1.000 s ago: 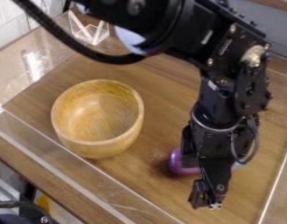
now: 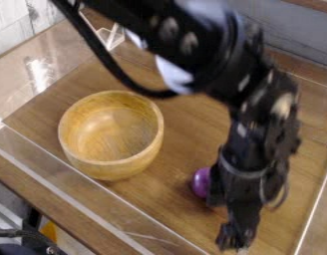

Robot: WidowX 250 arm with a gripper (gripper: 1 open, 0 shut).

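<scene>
My black gripper (image 2: 243,199) reaches down on the right side of the wooden table, blurred, open, over a purple object (image 2: 202,182) that shows at its left side and is mostly hidden behind it. To the left sits an empty wooden bowl (image 2: 112,134), upright and apart from the gripper.
The tabletop (image 2: 140,214) is clear between the bowl and the front edge. Clear panels border the table at the left and front. A clear object (image 2: 175,70) at the back is partly hidden by the arm.
The arm has shifted slightly, with its upper part and cable moving, and now looks blurred. The bowl has not moved.
</scene>
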